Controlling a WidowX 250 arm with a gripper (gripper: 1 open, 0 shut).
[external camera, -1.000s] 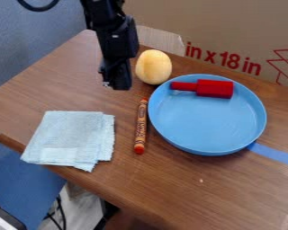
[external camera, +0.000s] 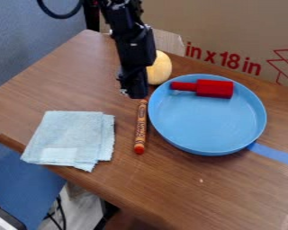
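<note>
The black gripper [external camera: 134,88] hangs over the middle of the wooden table, just above the upper end of an orange stick [external camera: 140,130]; whether its fingers are open or shut is unclear. A blue plate [external camera: 207,126] lies to the right, with a red object [external camera: 212,88] on its upper part. A folded light blue cloth [external camera: 68,141] lies at the lower left. A yellow rounded object [external camera: 160,68] sits partly behind the gripper.
A cardboard box [external camera: 243,40] stands at the back. Blue tape [external camera: 276,156] runs at the right. The table's upper left and lower right are bare.
The gripper has moved right and slightly down in the view, toward the upper end of the orange stick, now covering more of the yellow object.
</note>
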